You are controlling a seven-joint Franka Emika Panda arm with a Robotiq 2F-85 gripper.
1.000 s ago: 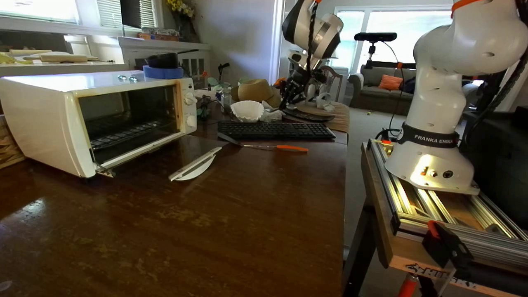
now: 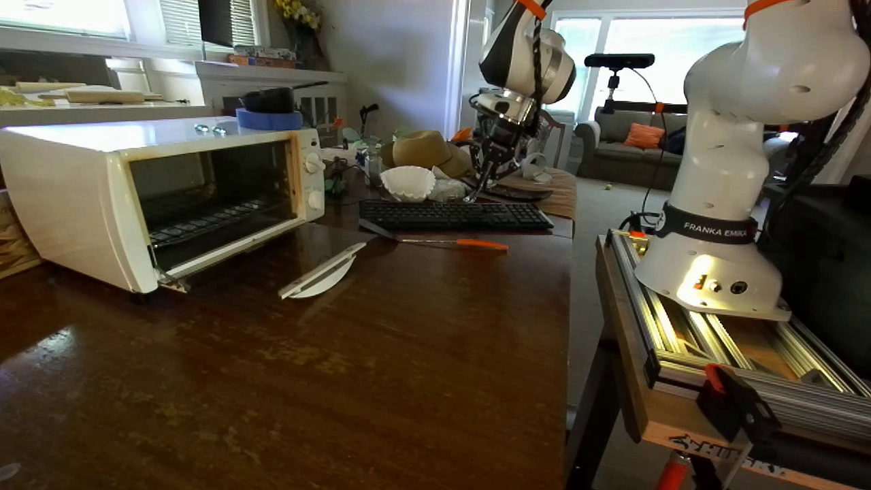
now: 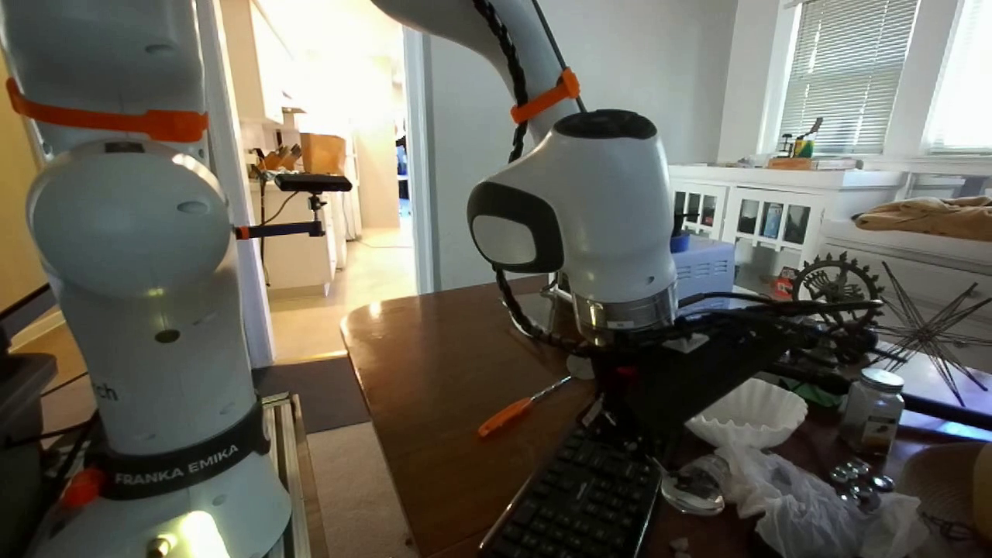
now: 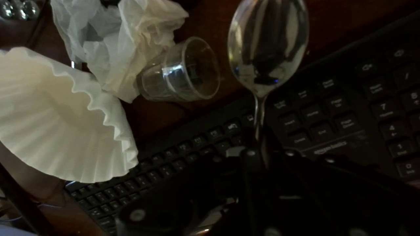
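Observation:
A shiny metal spoon (image 4: 269, 43) juts out from my gripper, which is shut on its handle; the bowl points away from the fingers. Beneath them lies the black keyboard (image 4: 315, 118) in the wrist view. Left of the spoon's bowl, a small clear cup (image 4: 179, 72) rests on its side, apart from the spoon and touching crumpled white paper (image 4: 118, 43). Farther left is a white fluted bowl (image 4: 67, 118). In exterior view 1 my gripper (image 2: 473, 192) hangs over the far side of the keyboard (image 2: 457, 215).
A white toaster oven (image 2: 65, 196) stands open-fronted on the left. An orange-handled tool (image 2: 482, 244) lies before the keyboard, with a white half-round piece (image 2: 326, 273) nearby. A glass jar (image 3: 874, 409) stands beyond the bowl. The table's front (image 2: 326, 392) is largely bare.
My gripper has come down lower toward the keyboard, and the arm above it has shifted slightly right in exterior view 1. The objects on the table look unmoved.

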